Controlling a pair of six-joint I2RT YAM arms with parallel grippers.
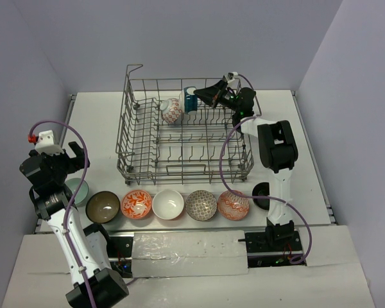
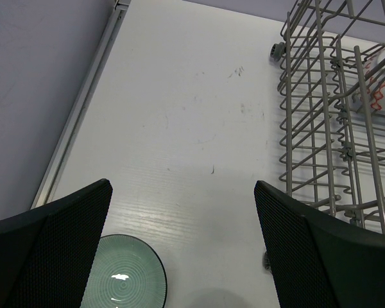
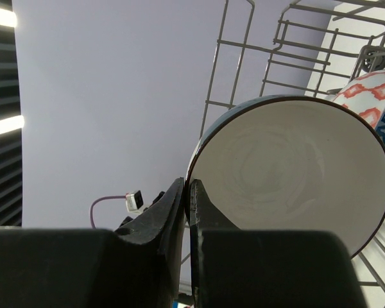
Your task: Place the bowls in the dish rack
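The wire dish rack (image 1: 155,145) holds a red-and-white patterned bowl (image 1: 171,111) standing on its side in the back section. Just right of it, my right gripper (image 1: 199,94) is shut on the rim of a blue-and-white bowl (image 1: 190,101), held on edge inside the rack; its white interior (image 3: 289,167) fills much of the right wrist view. My left gripper (image 1: 76,156) stands open over the left side of the table, above a pale green bowl (image 2: 125,273), nothing between its fingers.
Along the front edge lie several bowls: brown (image 1: 103,206), orange-patterned (image 1: 136,204), white (image 1: 168,204), grey-patterned (image 1: 201,205), red-patterned (image 1: 233,208) and a dark one (image 1: 260,189) by the right arm. The table left of the rack (image 2: 179,109) is clear.
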